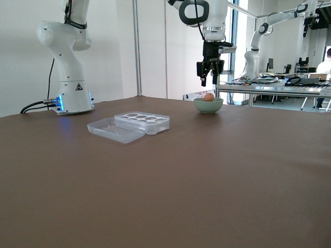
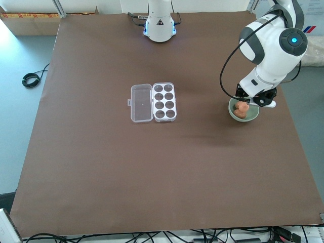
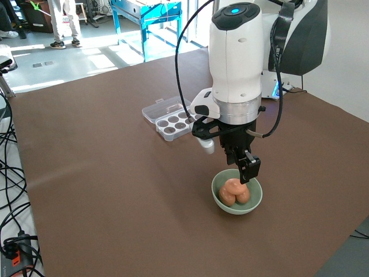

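Observation:
My gripper (image 3: 245,170) hangs over a pale green bowl (image 3: 236,208) holding several brown eggs (image 3: 227,196); in the top view the gripper (image 1: 209,77) stands above the bowl (image 1: 208,107). Whether its fingers are open or shut I cannot tell. A clear plastic egg box (image 2: 164,103) lies open at the middle of the table, its lid (image 2: 141,104) folded flat to the left and its round compartments empty.
My white arm's base (image 2: 160,28) stands at the table's back, beyond the egg box. The brown table (image 2: 152,172) is otherwise clear at the front and left. Cables run along its near edge.

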